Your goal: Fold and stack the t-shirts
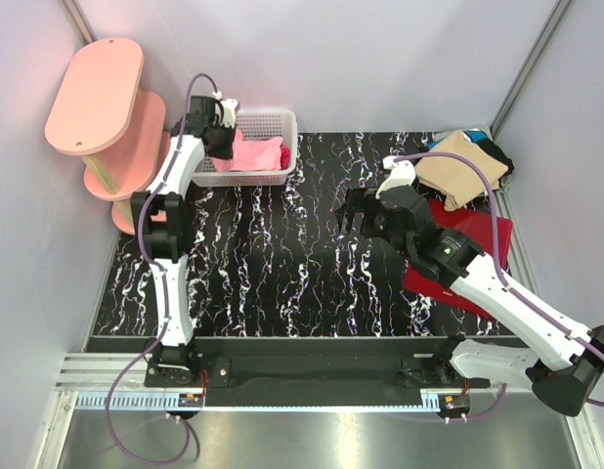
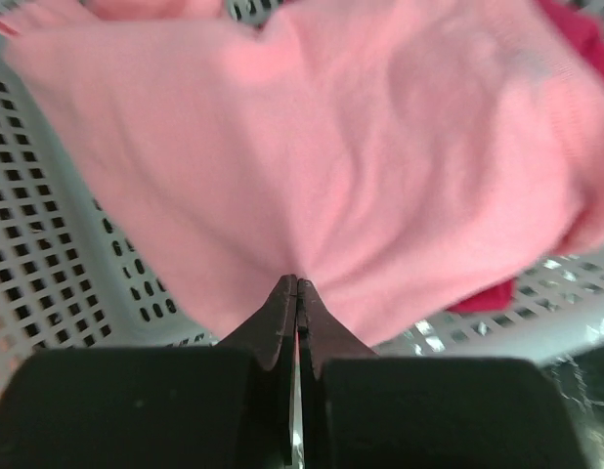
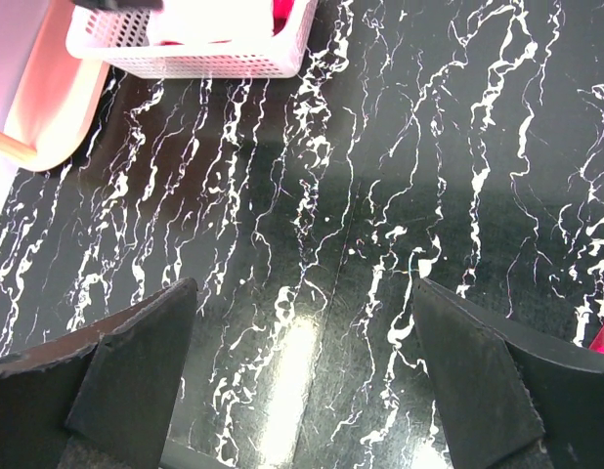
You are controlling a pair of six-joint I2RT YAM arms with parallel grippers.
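Note:
A pink shirt (image 1: 258, 154) lies crumpled in the white basket (image 1: 290, 156), with a crimson cloth (image 1: 284, 156) partly under it. Over the basket's left part, my left gripper (image 1: 222, 154) reaches down to the pink shirt. Its fingertips (image 2: 290, 303) are together against the pink cloth (image 2: 224, 147); whether a fold is pinched between them is hidden. My right gripper (image 1: 345, 217) hangs open above the bare table, nothing between its fingers. At the back right rest a folded tan shirt (image 1: 460, 171) and other folded clothes.
A red folding board (image 1: 468, 288) lies at the table's right side, below the tan shirt. A pink-topped shelf stand (image 1: 97, 93) stands close to the left arm. The middle of the black marbled table (image 1: 273, 264) is clear.

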